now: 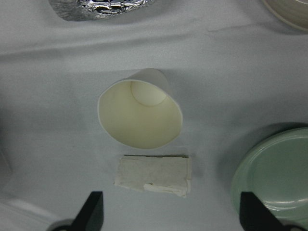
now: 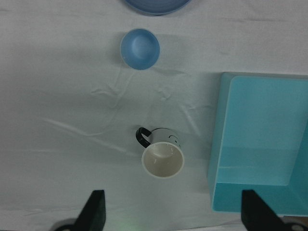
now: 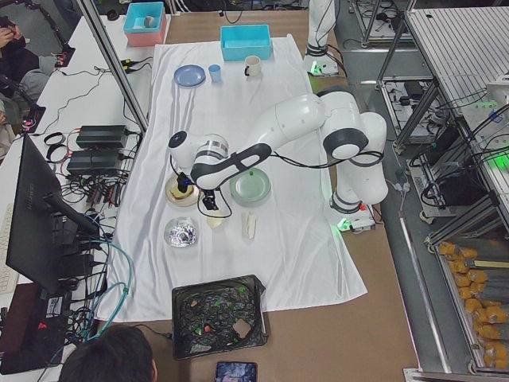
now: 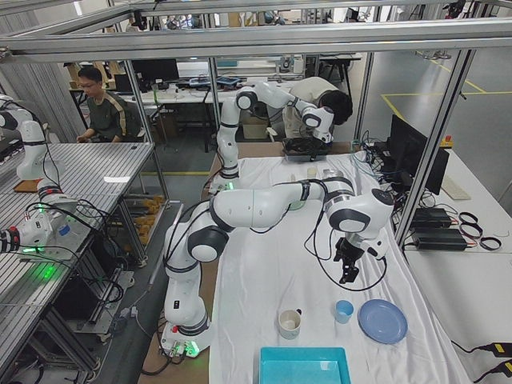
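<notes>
My left gripper (image 3: 208,199) hangs open over a white paper cup (image 1: 139,115), which stands upright on the cloth. A folded pale napkin (image 1: 153,174) lies beside it, with a green plate (image 1: 274,173) to the right and crumpled foil (image 1: 98,7) above. A cream plate (image 3: 173,196) holding a yellowish item is partly hidden by the arm. My right gripper (image 4: 349,268) is open above the cloth, near a mug with a black handle (image 2: 162,159), a blue cup (image 2: 139,48) and a blue plate (image 4: 382,320).
A turquoise bin (image 2: 255,120) stands beside the mug. At the other end of the table is a black tray (image 3: 189,318), with a person's head close by. The white cloth (image 3: 310,270) has free room around the dishes.
</notes>
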